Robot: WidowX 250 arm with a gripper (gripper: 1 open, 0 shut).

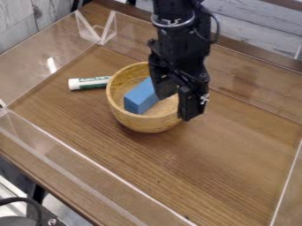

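Observation:
A round tan bowl [148,121] sits in the middle of the wooden table, with a blue block [139,98] inside on its left part. My black arm comes down from the top, and the gripper [178,101] hangs over the bowl's right side, beside the blue block, open with its fingers pointing down. I see nothing held between the fingers.
A white and green tube [90,82] lies left of the bowl. The wooden table [224,168] is clear at the front and right. Its edge runs along the lower left, and a pale wall is at the back.

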